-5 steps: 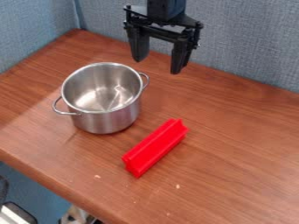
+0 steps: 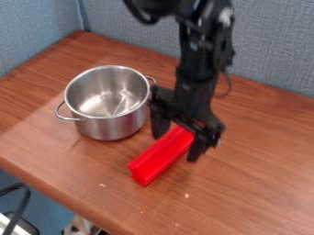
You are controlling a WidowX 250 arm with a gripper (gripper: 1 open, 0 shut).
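Note:
A long red bar (image 2: 157,161) lies diagonally on the wooden table at lower middle. My gripper (image 2: 185,130) is lowered over its far end, fingers spread open on either side of it; the arm is blurred, so whether it touches the bar is unclear. A steel pot (image 2: 105,99) with two wire handles stands left of the gripper.
The wooden table (image 2: 252,174) is clear on the right and at the back left. A grey padded wall (image 2: 270,50) runs along the back, and cables hang beyond the front left edge.
My gripper has come down and toward the front, from above the back of the table to over the red bar. The bar and pot look unmoved.

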